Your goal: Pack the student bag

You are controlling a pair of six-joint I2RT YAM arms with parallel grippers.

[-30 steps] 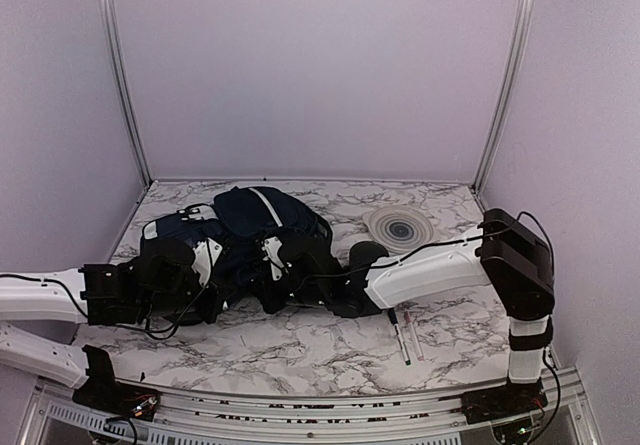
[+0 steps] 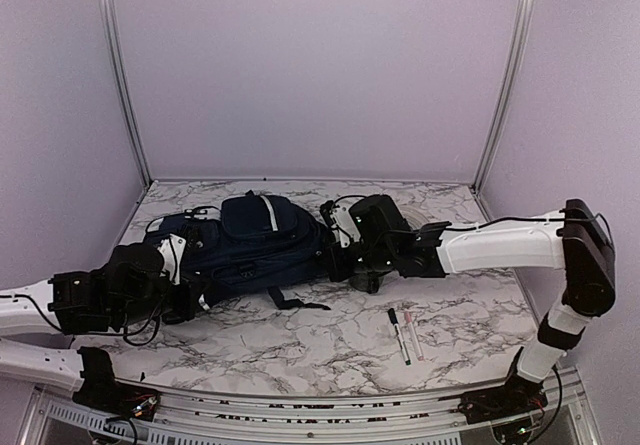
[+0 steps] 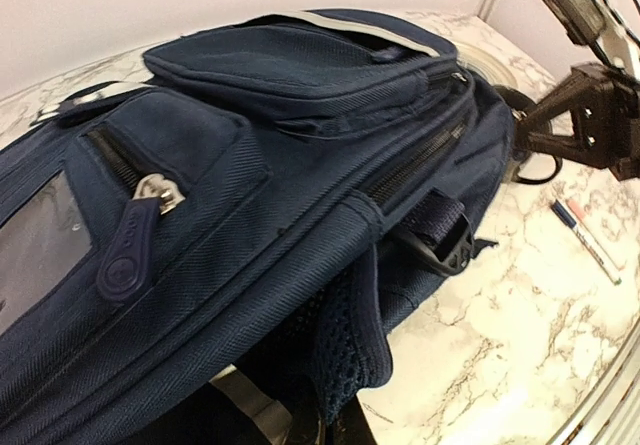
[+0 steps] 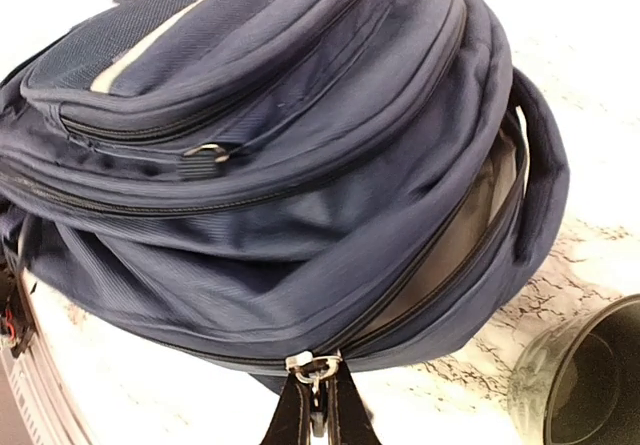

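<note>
The navy backpack lies on its side across the left and middle of the table. In the right wrist view its main compartment is partly unzipped, a pale lining showing through the gap. Right at the end of that gap, my right gripper is shut on the metal zipper pull. Low in the left wrist view, the mesh side pocket runs down into my left gripper, which is shut on its edge. A black buckle hangs near the pocket.
A dark pen and a pinkish pen lie at front right. A cup stands close right of the bag. Behind the right arm, a round mat is mostly covered. The front middle is clear.
My right gripper has moved right along the bag to its end and now has the zipper pull. The left gripper has shifted slightly left. The bag looks tilted and stretched to the right.
</note>
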